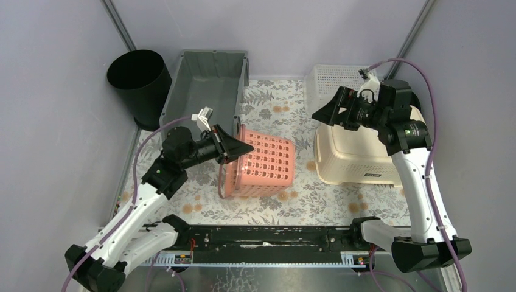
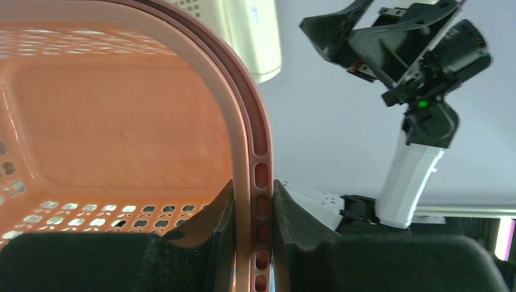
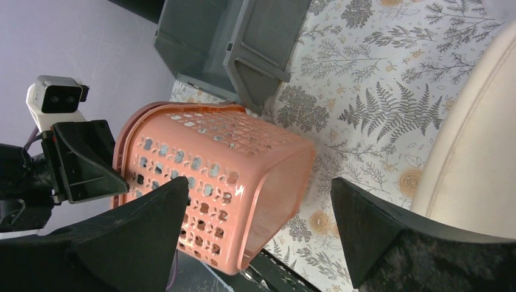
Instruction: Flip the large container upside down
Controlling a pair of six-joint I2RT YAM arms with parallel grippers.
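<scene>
A pink perforated basket (image 1: 266,160) is tilted on its side over the patterned table, its open mouth facing left and its base toward the right. My left gripper is shut on its rim, one finger on either side. The right wrist view shows the basket (image 3: 213,158) from its base end. Over the cream container (image 1: 356,152) at the right hovers my right gripper (image 1: 314,118), open and empty, apart from the basket. That cream container sits upside down, base upward, partly hidden by the right arm.
At the back left stands a grey bin (image 1: 210,79), close behind the basket, with a black bin (image 1: 140,85) beside it. A white perforated basket (image 1: 338,74) lies behind the cream container. Clear patterned table (image 1: 280,103) lies between the groups.
</scene>
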